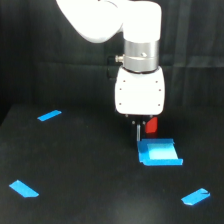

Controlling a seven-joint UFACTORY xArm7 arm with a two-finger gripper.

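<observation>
The gripper (139, 131) hangs from the white arm, fingertips down, close behind the blue-edged pale square (161, 151). Its fingers are small and dark against the black surface, so the gap between them cannot be made out. A red block (151, 126) shows just right of the fingers, partly hidden behind the hand. Whether the fingers touch it is unclear.
Blue tape strips mark the dark table: one at the far left (49, 115), one at the near left (24, 189) and one at the near right (196, 197). Most of the left and front surface is bare.
</observation>
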